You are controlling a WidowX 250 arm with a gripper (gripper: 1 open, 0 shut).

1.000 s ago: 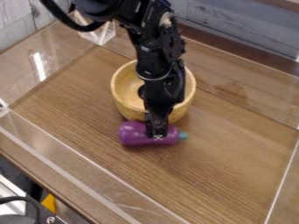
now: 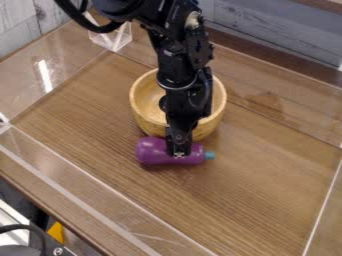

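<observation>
A purple bottle-like object (image 2: pixel 159 150) with a teal tip lies on the wooden table just in front of a yellow bowl (image 2: pixel 143 100). My black gripper (image 2: pixel 178 145) reaches down over the bowl's front, its fingers low at the purple object's middle. The arm hides part of the bowl's inside and of the object, and I cannot tell whether the fingers close on it.
The wooden table (image 2: pixel 254 200) is clear to the right and at the left. A clear plastic item (image 2: pixel 110 32) sits at the back left. Pale walls border the top, and cables show at the lower left.
The gripper has shifted slightly at the purple object, which lies in nearly the same place as before.
</observation>
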